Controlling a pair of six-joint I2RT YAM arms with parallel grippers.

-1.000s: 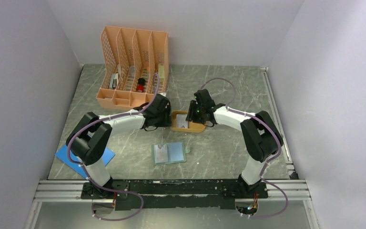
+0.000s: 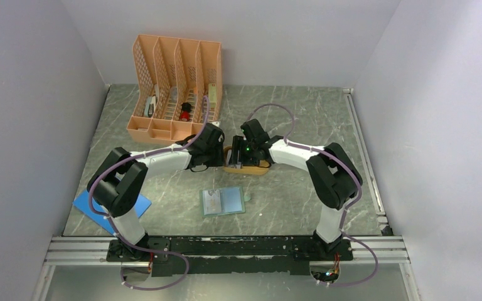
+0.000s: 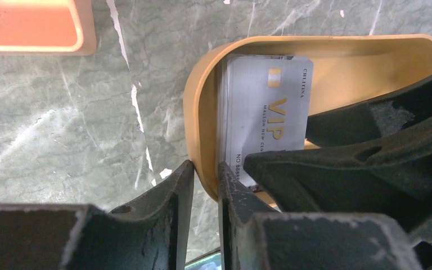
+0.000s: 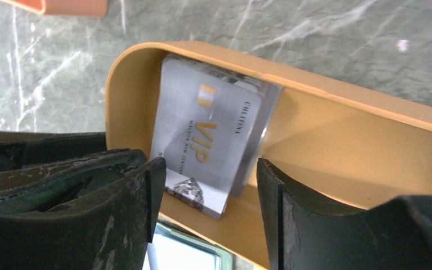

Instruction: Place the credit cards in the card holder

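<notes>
A stack of white VIP cards (image 3: pixel 267 107) leans inside a tan tray (image 2: pixel 251 170), at its left end. My left gripper stands at the tray's left end wall, fingers part open with the rim between them. Over the stack is my right gripper, open, one finger on each side of the cards (image 4: pixel 202 124) in the right wrist view; nothing is gripped. An opened-out card holder (image 2: pixel 231 199) with a green edge lies flat in front of the tray, a pale card-like piece in its left half.
A peach divided rack (image 2: pixel 179 63) with several small items stands behind and to the left. A blue sheet (image 2: pixel 139 205) lies at the front left. The table's right side is free. Both grippers are close together at the tray.
My right gripper has moved left along the tray until it is over the cards. The tray has shifted slightly left. My left arm has stayed nearly still.
</notes>
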